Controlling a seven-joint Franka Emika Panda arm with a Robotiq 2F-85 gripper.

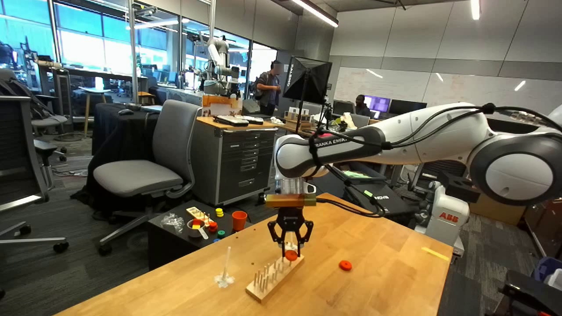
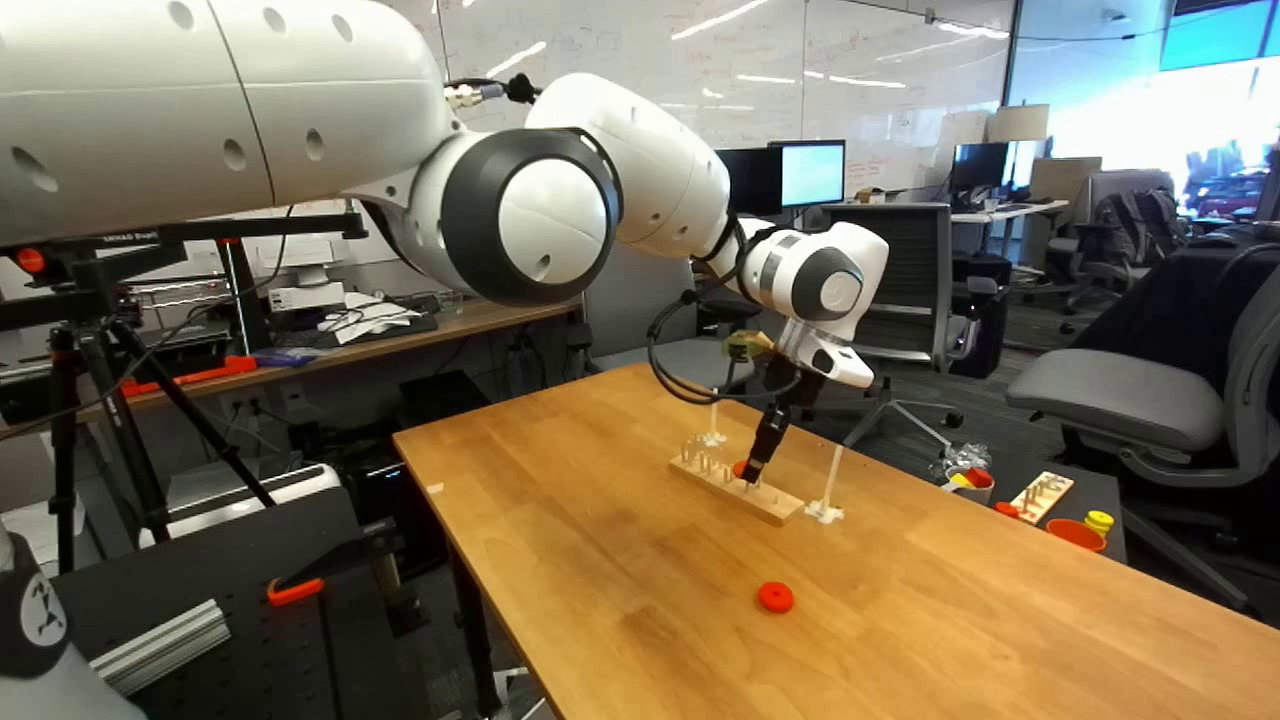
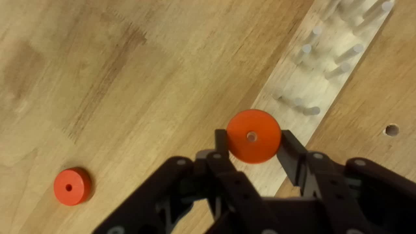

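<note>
My gripper is shut on an orange-red disc [image 3: 249, 152] with a small centre hole, one finger on either side. The hole looks pale inside; I cannot tell whether a peg tip is in it. Below is a long wooden peg board [image 3: 269, 183], its end with no visible pegs partly covered by disc and fingers. Several thin upright pegs [image 3: 347, 53] stand along the rest of the board. In exterior view 1 the gripper [image 1: 292, 254] points down over the board's far end. A second red disc [image 3: 70, 187] lies flat on the table, apart from the board.
A thin white post [image 1: 227, 263] stands taped to the table beside the board; another post [image 2: 830, 478] shows in exterior view 2. On a low black side table are an orange cup [image 1: 239, 219] and small coloured pieces. Much of the wooden table [image 2: 960, 600] is bare.
</note>
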